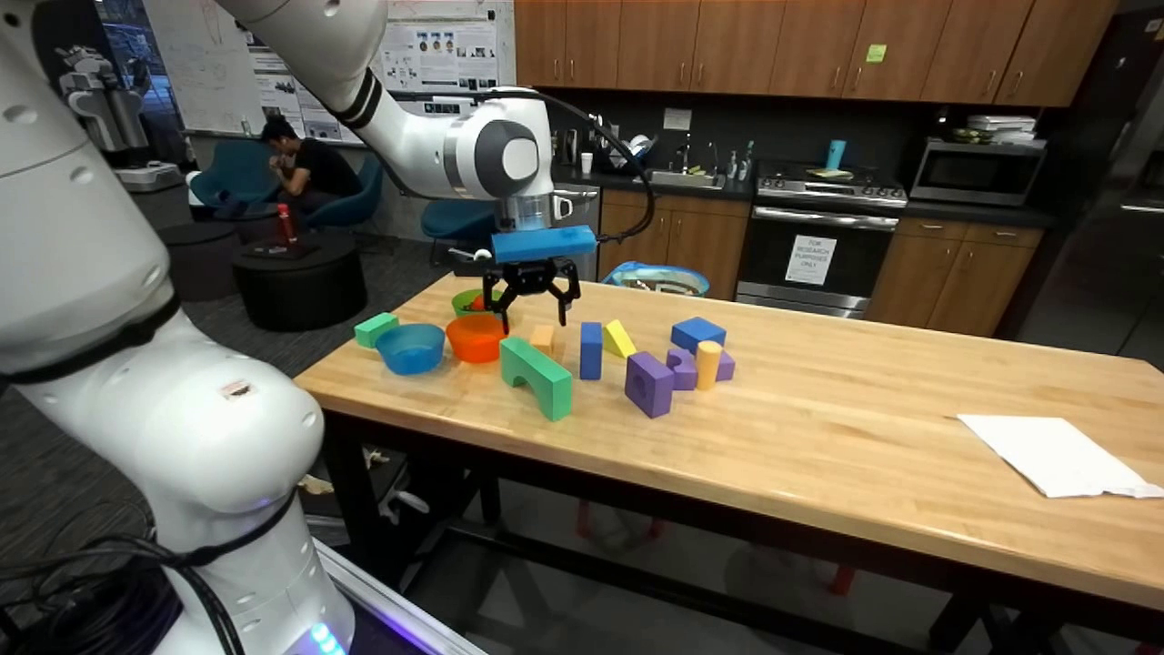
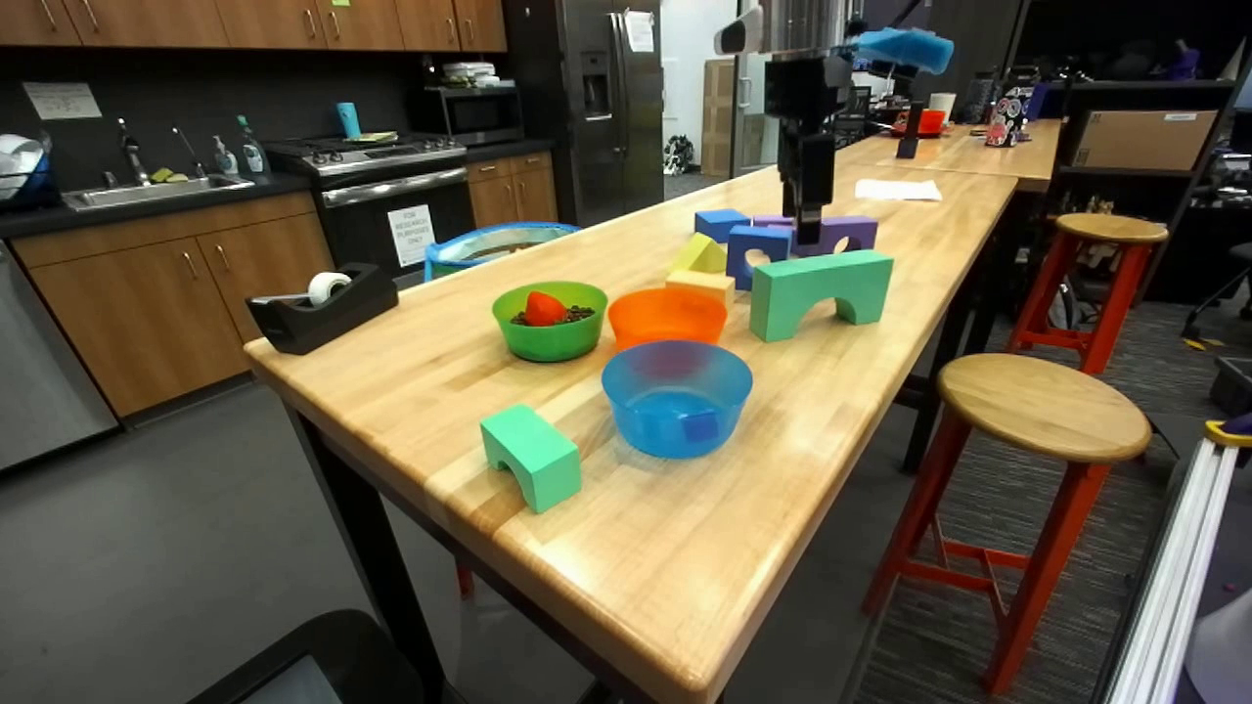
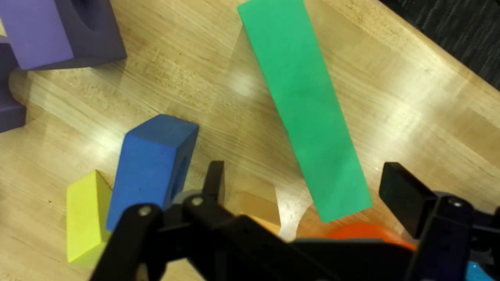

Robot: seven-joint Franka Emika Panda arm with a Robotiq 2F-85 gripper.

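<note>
My gripper (image 1: 535,317) hangs above the table, open, with nothing held between its fingers. In the wrist view the long green arch block (image 3: 307,107) lies below, its lower end showing between the two spread fingertips. A blue block (image 3: 143,164) and a yellow block (image 3: 86,217) are to the left of that green arch. Purple blocks (image 3: 40,30) fill the upper left corner there. Part of the orange bowl (image 3: 370,232) shows behind the gripper. Exterior view 2 has the blue bowl (image 2: 677,405), the orange bowl and the green bowl (image 2: 549,340) grouped together, a red item (image 2: 545,309) in the green one.
A smaller green arch block (image 2: 534,458) sits near the table's end. The black tape dispenser (image 2: 329,307) is on the edge beyond the green bowl. An orange cylinder (image 1: 708,366) stands among the purple blocks. White paper (image 1: 1058,453) lies far right, with bare table between.
</note>
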